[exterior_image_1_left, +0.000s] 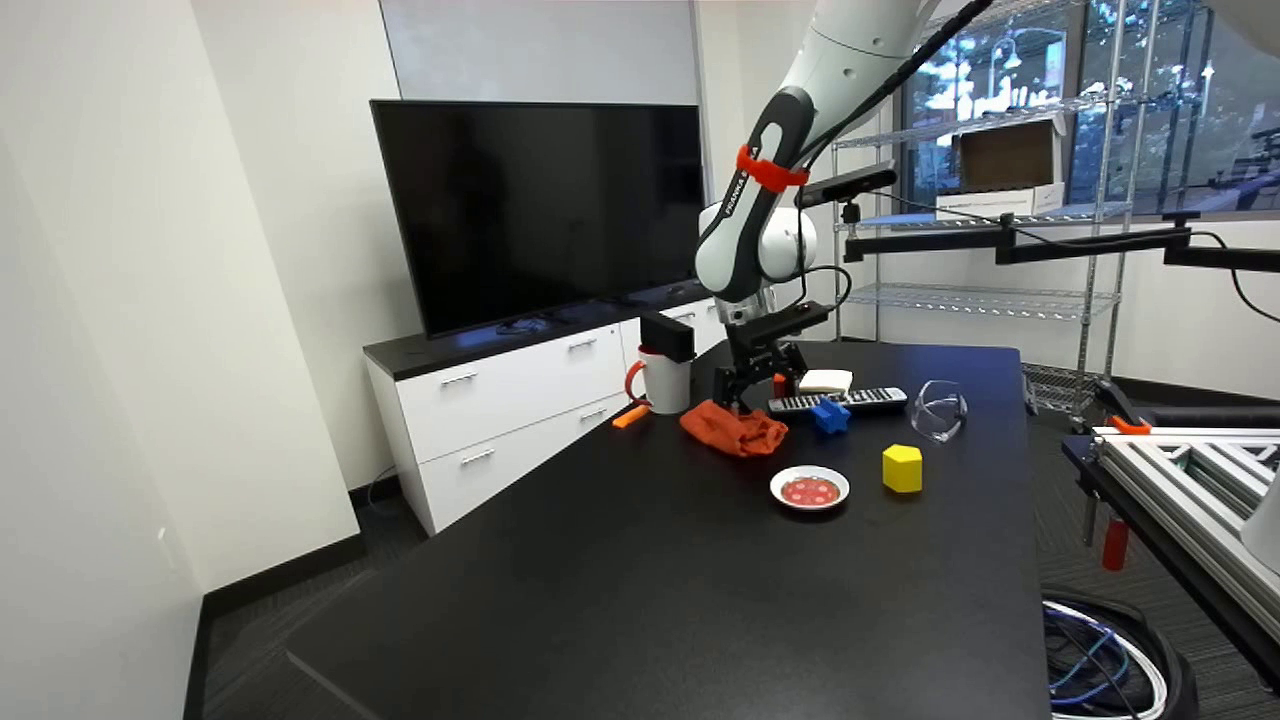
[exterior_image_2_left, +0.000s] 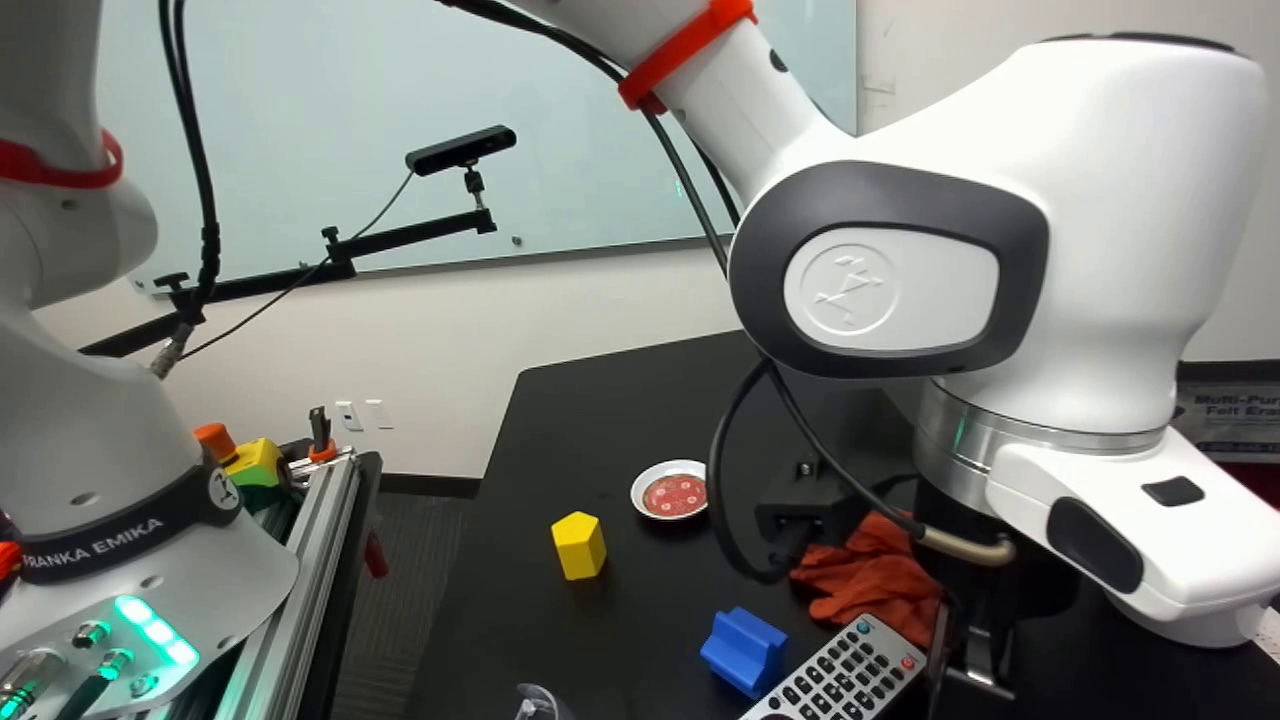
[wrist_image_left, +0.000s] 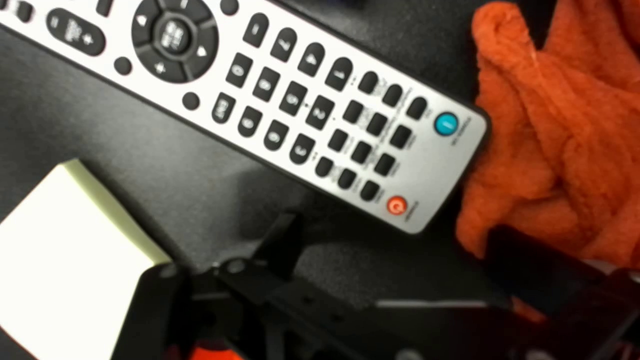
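My gripper is low over the table and open, its two black fingers (wrist_image_left: 286, 240) set wide apart with bare dark tabletop between them. The orange cloth (wrist_image_left: 540, 138) lies crumpled by the right finger, which overlaps its edge in the wrist view; contact cannot be told. Just ahead of the gap lies the silver remote (wrist_image_left: 444, 162), its power-button end towards the cloth. A pale block or pad (wrist_image_left: 66, 258) rests by the left finger. In exterior view 1 the gripper (exterior_image_1_left: 756, 382) stands behind the cloth (exterior_image_1_left: 734, 430); the arm hides much of it in exterior view 2.
A blue piece (exterior_image_1_left: 830, 415), clear glasses (exterior_image_1_left: 939, 410), a yellow block (exterior_image_1_left: 902, 468) and a small white dish (exterior_image_1_left: 810, 504) are nearby. A white mug (exterior_image_1_left: 666, 382) and an orange piece (exterior_image_1_left: 630, 416) stand left of the cloth. The near tabletop is clear.
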